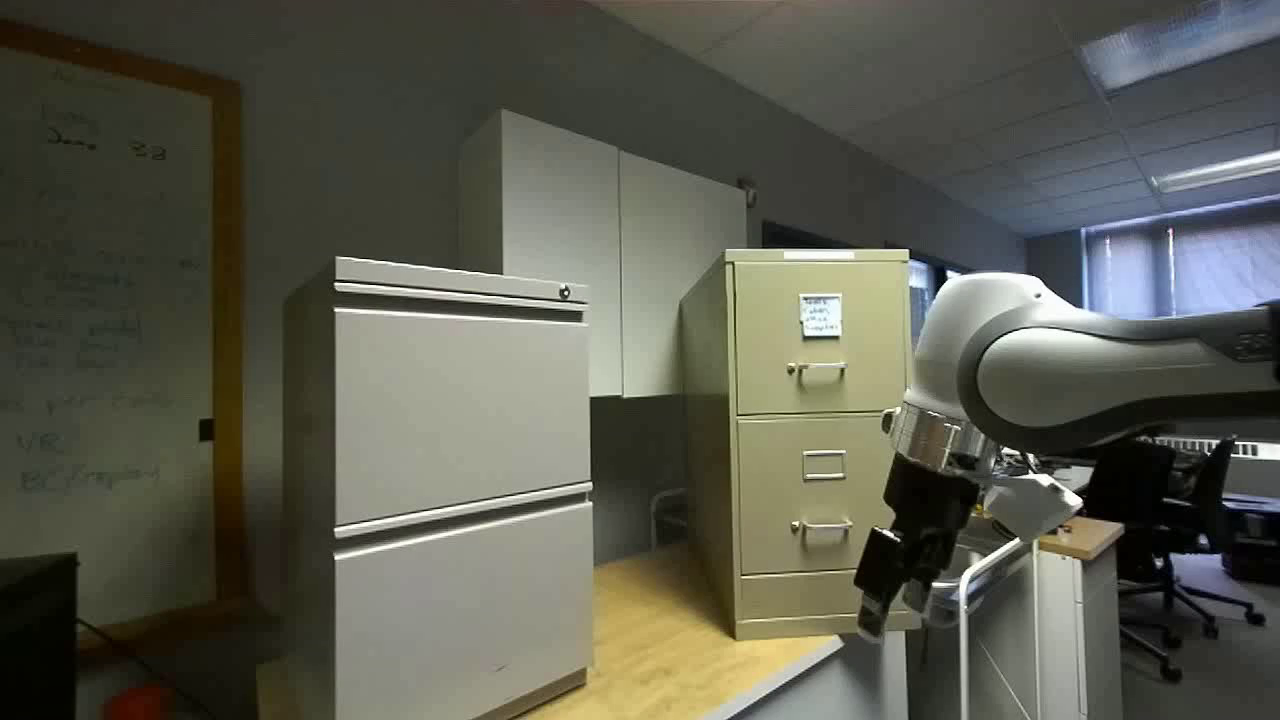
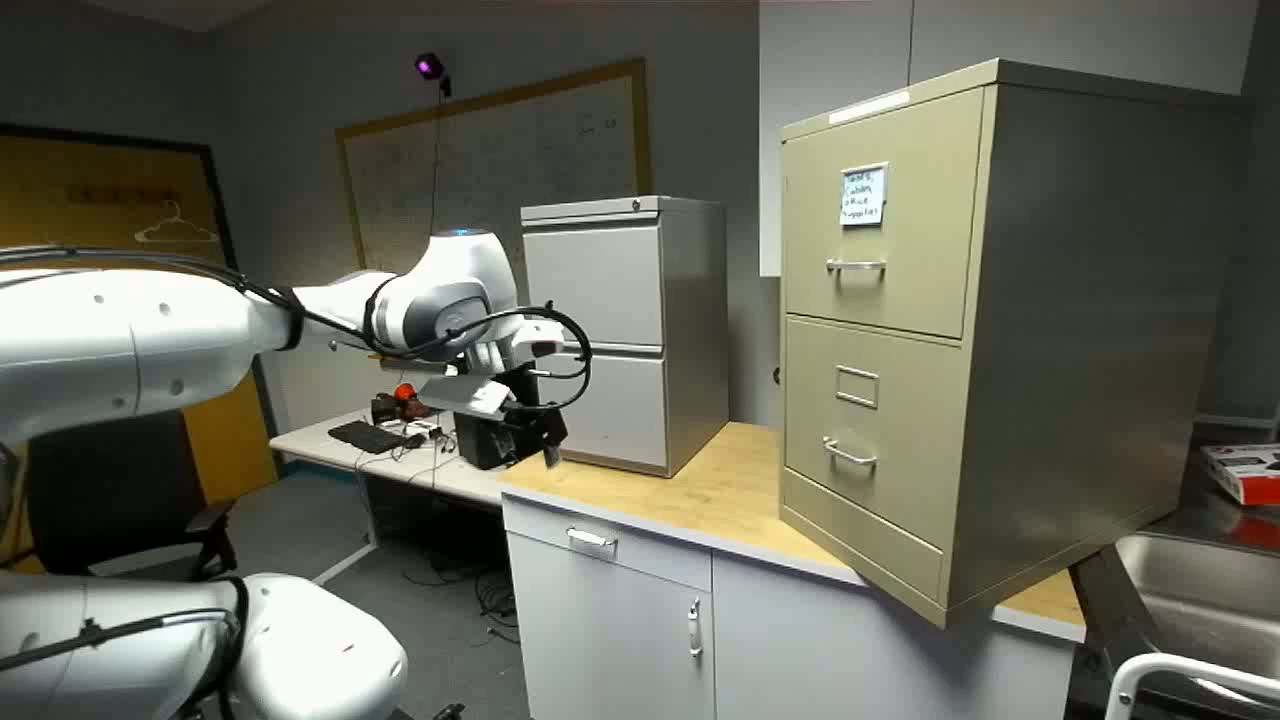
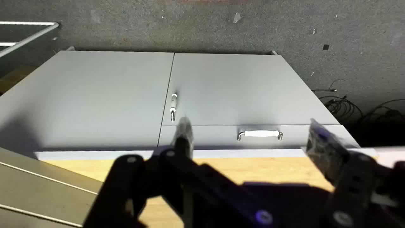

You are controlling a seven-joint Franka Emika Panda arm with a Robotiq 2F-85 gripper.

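In the wrist view my gripper is open, its two fingers wide apart with nothing between them. Past the fingertips is the white handle (image 3: 262, 133) of the cabinet's drawer, lying across the gap but clear of both fingers. The cabinet door's upright handle (image 3: 173, 106) shows just beyond the left finger. The second exterior view has the gripper (image 2: 546, 450) pointing down near the left end of the wooden countertop, above the closed drawer (image 2: 648, 548). From the first exterior view, the gripper (image 1: 897, 612) appears in front of the beige cabinet's right side.
A beige file cabinet (image 2: 882, 396) and a grey one (image 2: 600, 282) stand on the countertop, drawers closed. A sink (image 2: 1206, 588) lies at the right, with a white rail (image 2: 1200, 667) before it. Cables (image 3: 347, 106) lie on the floor.
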